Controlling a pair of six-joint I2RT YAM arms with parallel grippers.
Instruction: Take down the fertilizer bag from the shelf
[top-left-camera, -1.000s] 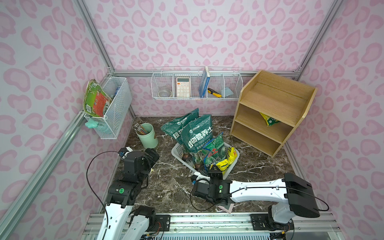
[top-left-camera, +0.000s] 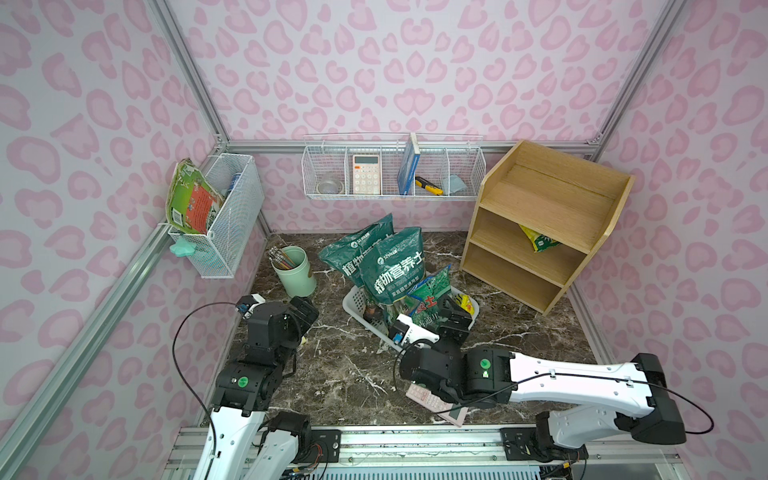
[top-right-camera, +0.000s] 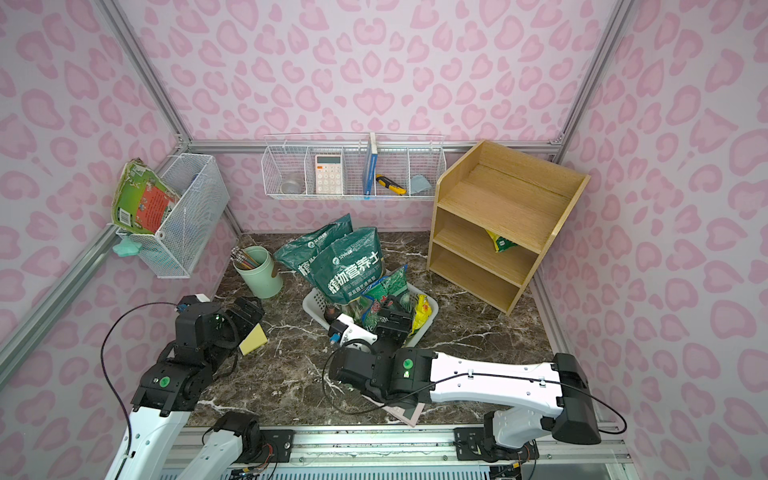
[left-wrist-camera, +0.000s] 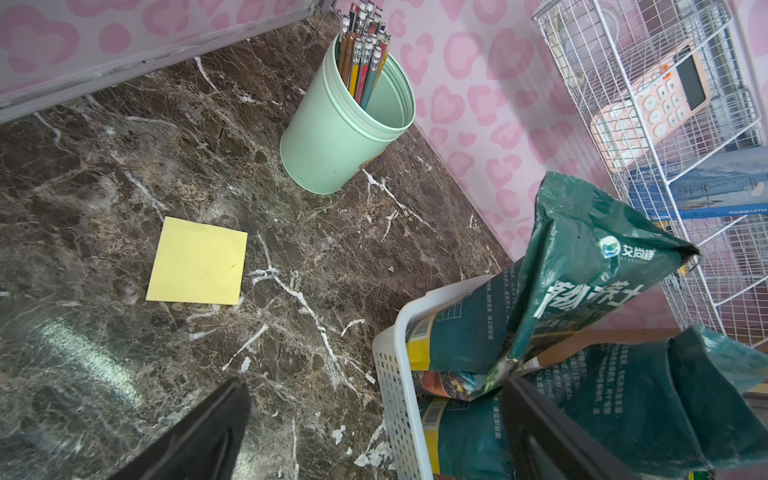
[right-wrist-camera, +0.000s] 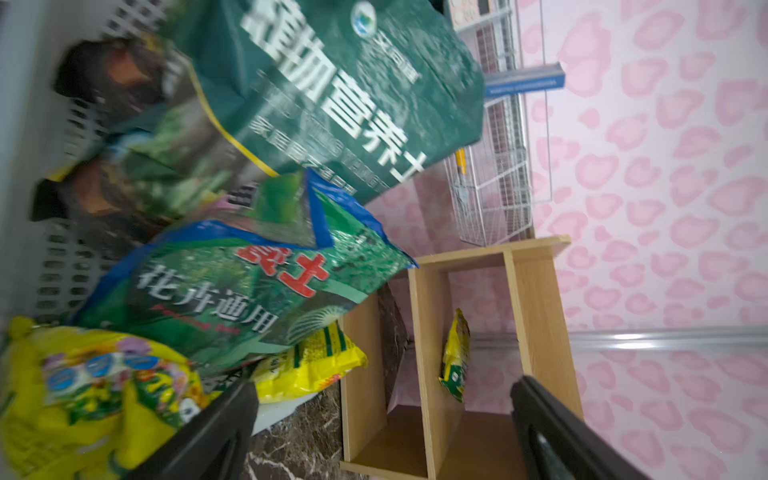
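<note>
On the middle level of the wooden shelf lies a small yellow-and-green bag, partly hidden by the board above; the right wrist view shows that bag far off between my fingers. My right gripper is over the basket, open and empty, with its fingers wide apart. Over the left part of the table my left gripper hangs open, and its fingers have nothing between them.
The white basket holds two tall green soil bags, a smaller green bag and yellow packets. A pencil cup stands behind the left gripper. Wire racks hang on the walls. Table left of the basket is mostly clear.
My right gripper has moved forward and right, from the basket's front edge to over its right part, covering the yellow packets more. The left arm and the bag on the shelf stayed still.
</note>
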